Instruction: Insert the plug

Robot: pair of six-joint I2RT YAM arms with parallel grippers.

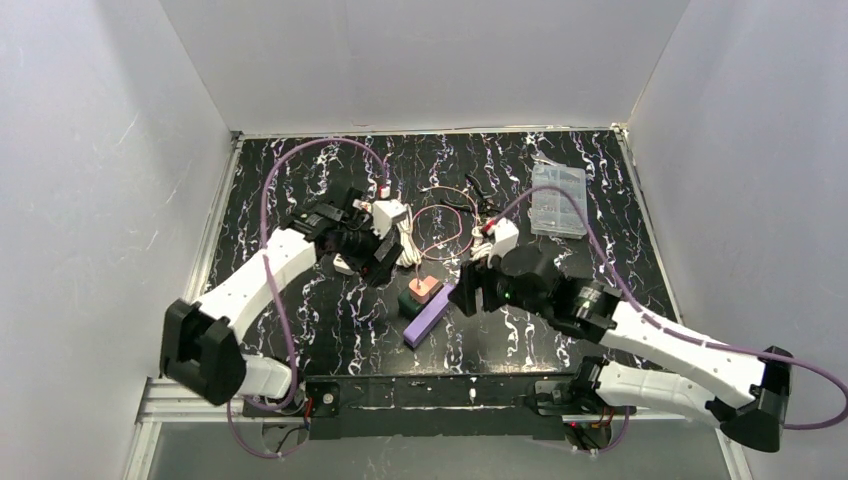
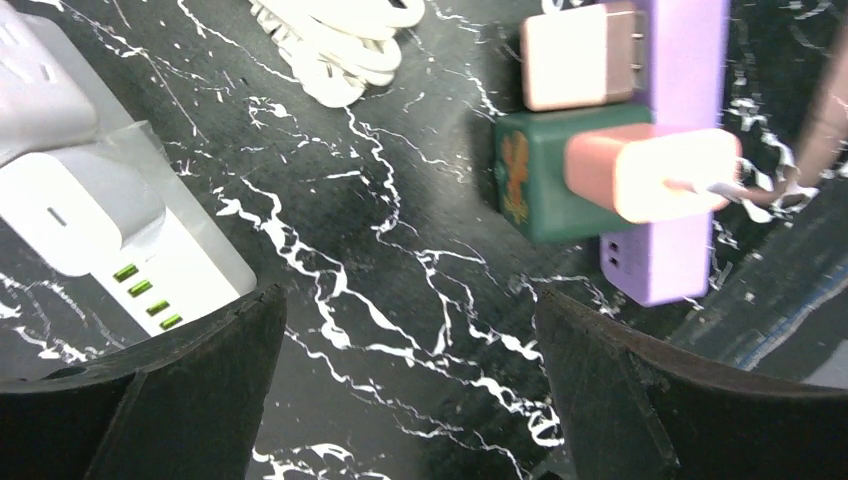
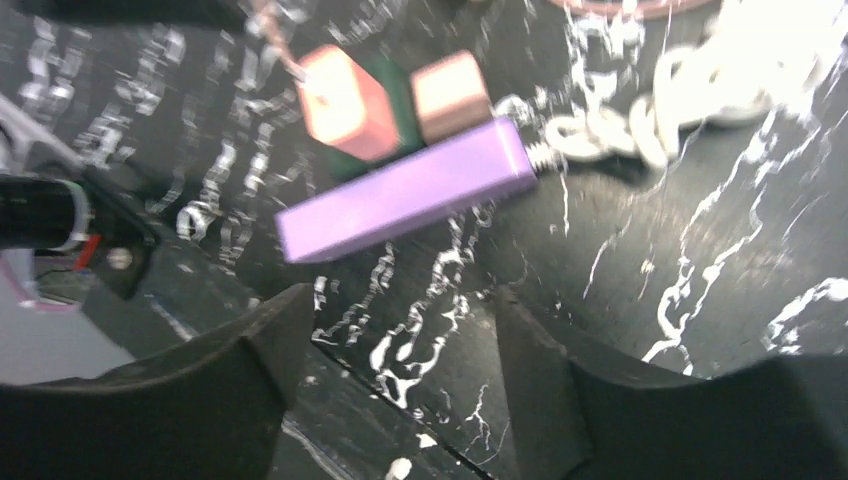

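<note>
A purple bar [image 1: 430,320] lies on the dark marble table beside a green block [image 2: 540,180] carrying pink-orange blocks [image 2: 630,175], one with a wire running from it. A white power strip [image 2: 180,260] with plugs shows at the left of the left wrist view. My left gripper [image 1: 385,260] stands open over the table, left of and behind the blocks. My right gripper [image 1: 468,292] is open, right of the purple bar and above it; nothing shows between its fingers in the right wrist view, which is blurred.
Coiled white cable [image 2: 330,50] lies behind the blocks, with looped pink wire and black tools further back. A clear compartment box [image 1: 558,200] is at back right. The front right of the table is fairly clear.
</note>
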